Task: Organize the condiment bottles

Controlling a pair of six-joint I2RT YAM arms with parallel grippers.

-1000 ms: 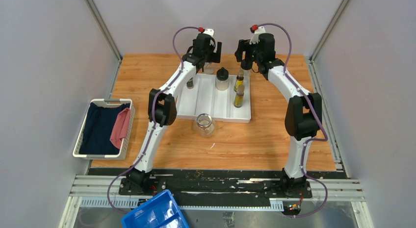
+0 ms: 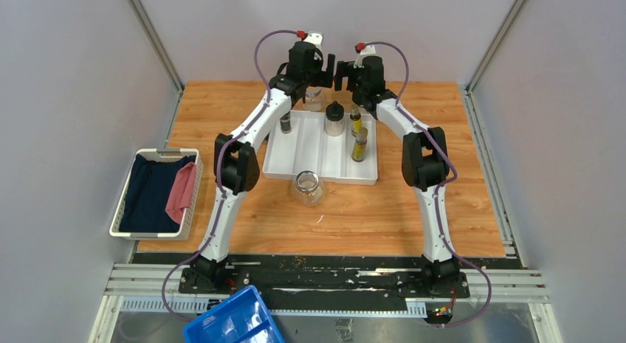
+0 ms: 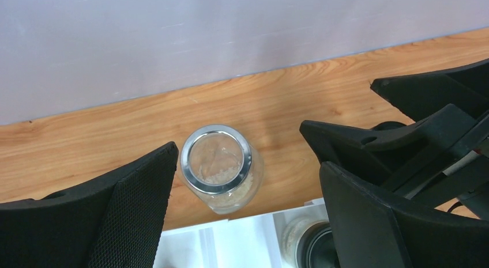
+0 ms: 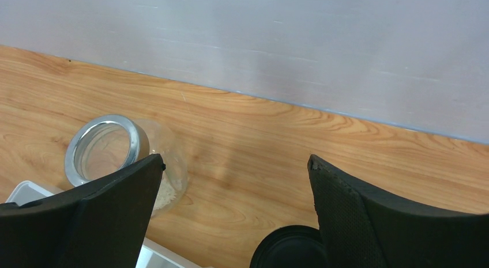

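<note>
A white divided tray (image 2: pixel 298 158) holds a black-lidded jar (image 2: pixel 334 120), two yellow-labelled bottles (image 2: pixel 359 146) on the right and a small bottle (image 2: pixel 285 123) on the left. A clear jar with steel rim (image 3: pixel 218 164) stands on the wood behind the tray. My open left gripper (image 2: pixel 323 70) is above it, empty. My right gripper (image 2: pixel 344 74) hangs open beside the left, close to it, also empty; its black body fills the right of the left wrist view. A black lid (image 4: pixel 291 248) lies below it in the right wrist view.
A glass jar (image 2: pixel 307 189) stands in front of the tray. A laundry basket (image 2: pixel 118 217) sits at the left, a blue bin (image 2: pixel 236 317) beyond the front edge. The back wall is close behind both grippers; the table's front is clear.
My right gripper has moved left toward the left gripper. The left gripper shifted slightly toward the rear wall. Nothing in the tray has visibly moved.
</note>
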